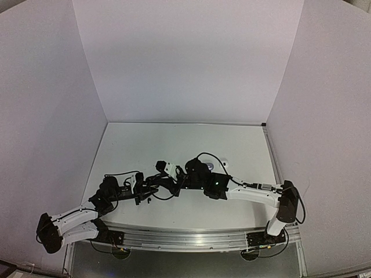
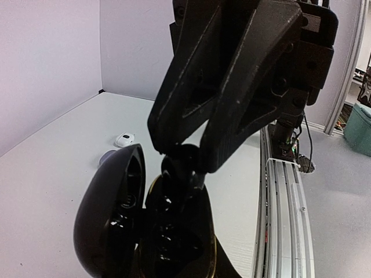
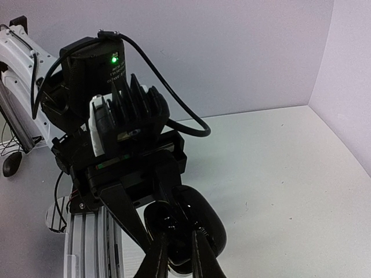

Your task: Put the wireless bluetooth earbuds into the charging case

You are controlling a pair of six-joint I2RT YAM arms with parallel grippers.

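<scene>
The glossy black charging case (image 2: 177, 231) has its lid (image 2: 107, 214) raised. My left gripper (image 1: 149, 186) is shut on the case; in the right wrist view its fingers (image 3: 120, 211) clasp the case (image 3: 203, 223) from both sides. From above the open case comes my right gripper, shut on a small black earbud (image 2: 184, 165) over one end of the case interior. Whether the earbud touches its slot cannot be made out. In the right wrist view, dark fingertips (image 3: 200, 255) overlap the case opening and the earbud is hidden. Another small black piece (image 1: 149, 200) lies on the table below the left gripper.
A white case (image 2: 124, 139) and a round purple-grey item (image 2: 108, 156) rest on the white table, partly hidden by the right arm from above. A metal rail (image 1: 185, 234) runs along the front edge. The back of the table is clear.
</scene>
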